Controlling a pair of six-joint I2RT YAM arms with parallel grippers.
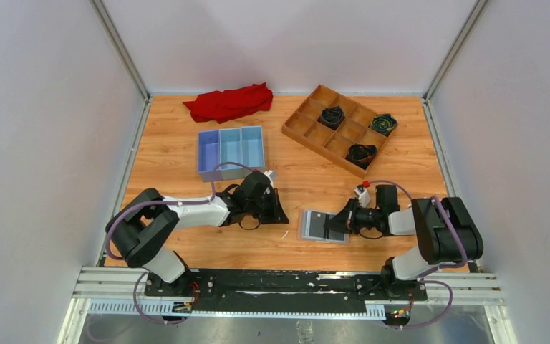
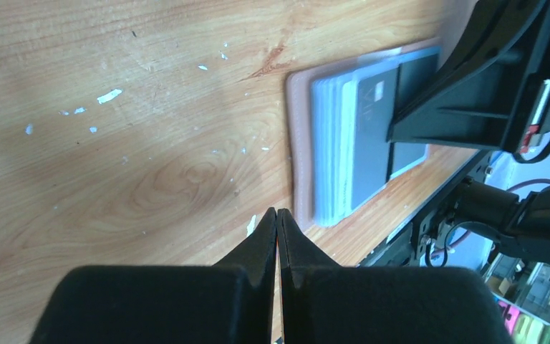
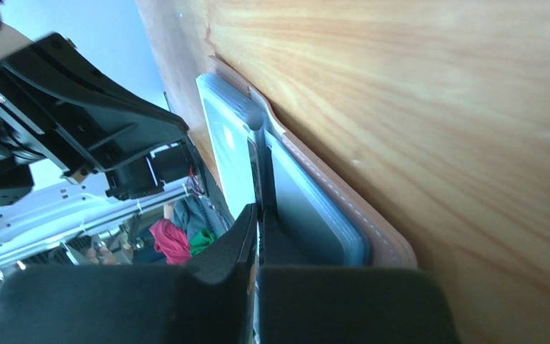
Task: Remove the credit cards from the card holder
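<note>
The card holder (image 1: 314, 225) lies open and flat near the table's front, with clear bluish sleeves on a pale backing. A dark grey card (image 2: 374, 118) shows in the top sleeve, and a black strip crosses the sleeves. My left gripper is shut and empty, to the left of the holder and apart from it. On the holder's top face rests my right gripper, its fingertips shut at the black strip. Whether anything thin is pinched between them cannot be made out. The right arm hides the holder's right part in the top view.
A three-part blue and purple bin (image 1: 219, 174) stands behind the left arm. Farther back are a red cloth (image 1: 230, 104) and a wooden compartment tray (image 1: 315, 147) with dark coiled items. Bare table lies between the bin and the holder.
</note>
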